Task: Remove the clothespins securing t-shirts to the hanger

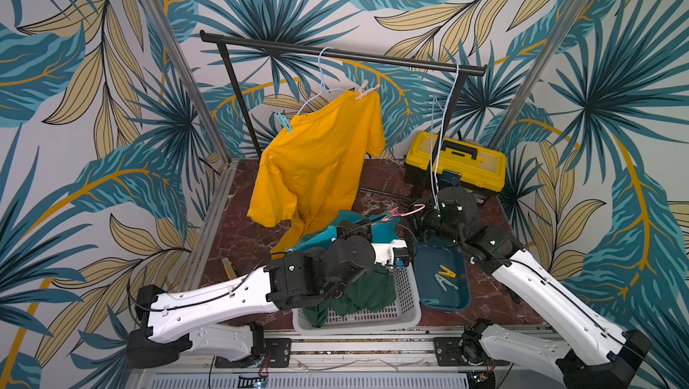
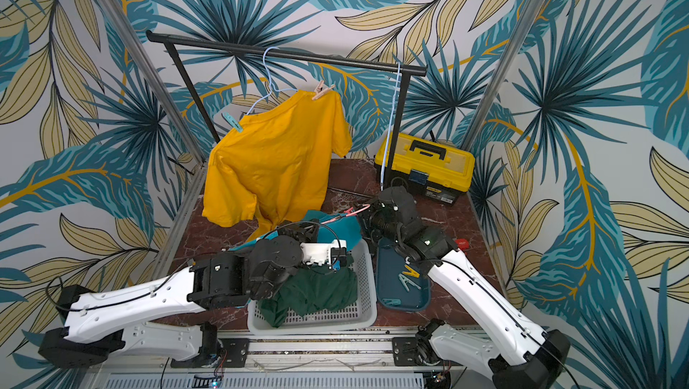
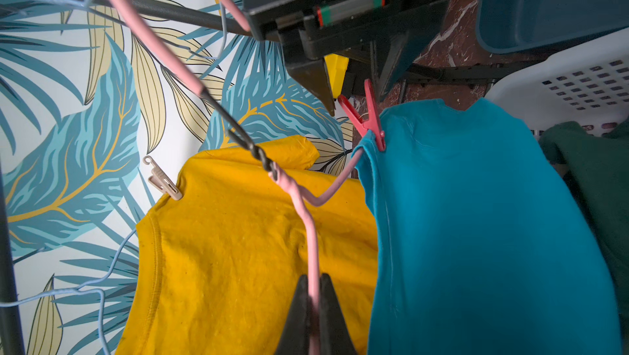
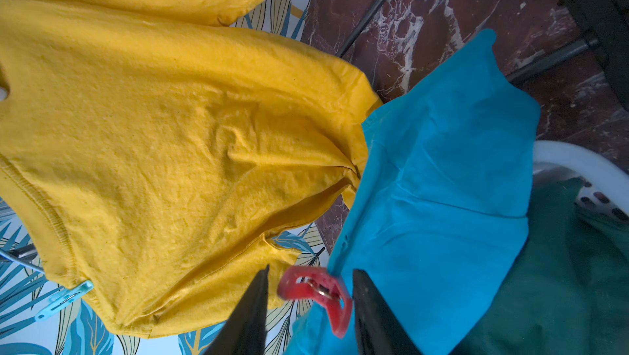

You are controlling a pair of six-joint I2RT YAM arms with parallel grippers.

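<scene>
In the left wrist view a pink wire hanger (image 3: 306, 204) crosses the picture; my left gripper is shut on it. One red clothespin (image 3: 371, 122) clips the teal shirt (image 3: 485, 224) at the hanger's end. Right above that pin, the open right gripper points down with its fingers either side of the pin's handles. From the right wrist view, the red pin's handles lie between the parted fingers. A yellow shirt (image 1: 319, 159) hangs behind on a blue hanger (image 1: 320, 76), held by a blue clothespin (image 1: 283, 122) and a beige clothespin (image 1: 364, 90).
A grey basket (image 1: 412, 310) with a dark green garment (image 1: 369, 292) sits below the left arm. The blue tray (image 1: 459, 295) beside it holds loose clothespins (image 1: 445, 277). A yellow toolbox (image 1: 473, 163) stands behind the right gripper, near the rack's post (image 1: 448, 105).
</scene>
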